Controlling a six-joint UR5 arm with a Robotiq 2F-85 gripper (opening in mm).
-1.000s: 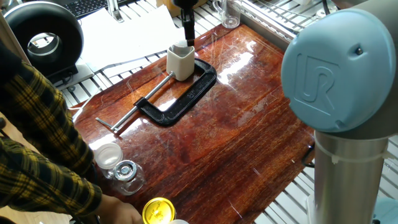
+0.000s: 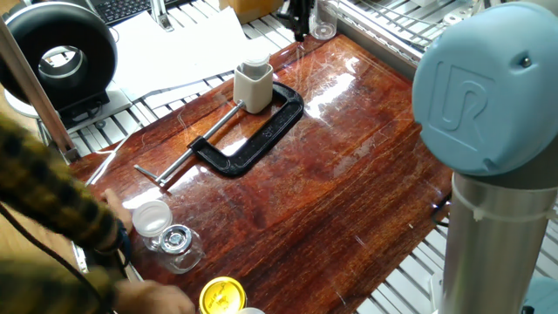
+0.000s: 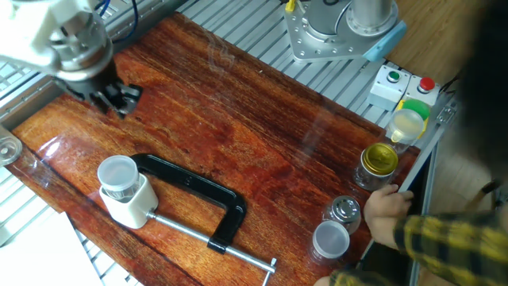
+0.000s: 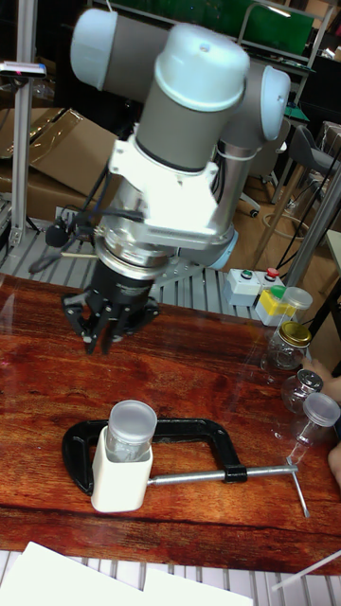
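My gripper (image 4: 98, 348) hangs in the air behind the white holder, clear of the table, its fingers apart and nothing between them. In exterior view 2 the gripper (image 3: 131, 102) is above the far left of the board. A clear jar with a frosted lid (image 4: 133, 420) stands upright in the white holder (image 4: 121, 479). Around that holder runs a black C-clamp (image 3: 194, 184), its screw bearing on the holder's side. Only the lower end of the gripper (image 2: 301, 35) shows in exterior view 1.
Along one board edge stand several jars, among them a gold-lidded one (image 3: 379, 159), a silver-lidded one (image 3: 346, 209) and a frosted-lidded one (image 3: 331, 238). A person's hand (image 3: 386, 210) is beside them. A glass (image 2: 323, 22) sits at a corner. Mid-board is clear.
From just above the jar in the holder, my gripper has moved up and to the right in exterior view 1. The jar stays in the holder. The person's arms have shifted left.
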